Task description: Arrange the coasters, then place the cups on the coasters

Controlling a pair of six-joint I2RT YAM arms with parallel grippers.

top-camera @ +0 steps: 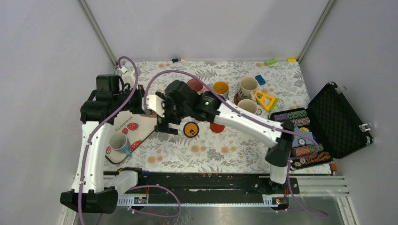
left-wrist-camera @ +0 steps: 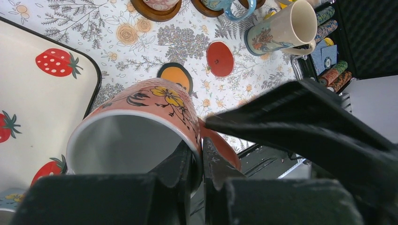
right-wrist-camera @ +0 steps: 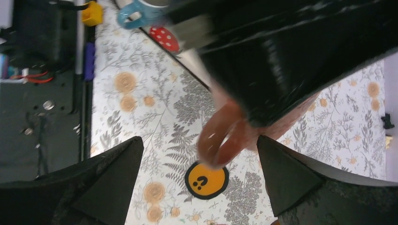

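A pink cup with yellow flowers (left-wrist-camera: 164, 96) hangs tilted in the air, its mouth toward the left wrist camera. My left gripper is shut on its wall near the rim. The cup's handle (right-wrist-camera: 213, 136) shows between the spread fingers of my right gripper, which is open and not closed on it. From above, the arms hide most of the cup. On the table lie an orange coaster with a black rim (top-camera: 191, 129) and, to its right, a bare red coaster (top-camera: 217, 127).
A strawberry tray (top-camera: 123, 157) with a blue cup (top-camera: 119, 143) lies at left. Toward the back stand a pink cup (top-camera: 195, 85), an orange-lined cup (top-camera: 220, 88) and cream mugs (top-camera: 248, 86). An open chip case (top-camera: 340, 122) sits at right. The front middle is clear.
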